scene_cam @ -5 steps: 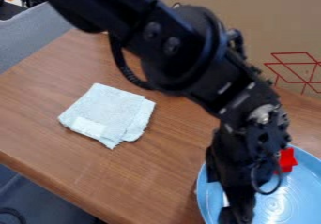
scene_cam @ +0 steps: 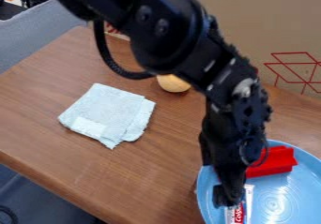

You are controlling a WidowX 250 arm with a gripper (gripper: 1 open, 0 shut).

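My black gripper (scene_cam: 228, 181) points down over the left part of a blue plate (scene_cam: 288, 198) at the lower right, just above a red-and-white Colgate box (scene_cam: 238, 211) lying on it. A red object (scene_cam: 273, 160) lies on the plate behind the gripper, partly hidden by it. The fingertips are dark and hard to make out; nothing shows held between them.
A folded pale cloth (scene_cam: 107, 113) lies on the wooden table (scene_cam: 88, 176) at the left. A tan round object (scene_cam: 174, 82) sits farther back, partly behind my arm. A cardboard panel (scene_cam: 269, 31) stands along the back. The table's front-left edge borders a dark area.
My arm has risen and drawn back from lower on the plate, uncovering more of the red object, the Colgate box and the tan object behind.
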